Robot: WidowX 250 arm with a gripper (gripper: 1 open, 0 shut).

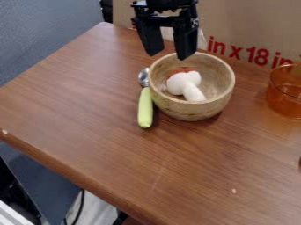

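Note:
My black gripper (167, 44) hangs above the back of a wooden bowl (192, 108), its two fingers apart with nothing seen between them. In the bowl lie a white mushroom-like object (185, 84) and something orange-red behind it, partly hidden. A metal spoon with a long pale green handle (146, 107) lies on the table just left of the bowl.
An orange translucent container (286, 94) stands at the right. A cardboard box (247, 26) forms the backdrop. The wooden table (83, 105) is clear to the left and front, ending at an edge on the left.

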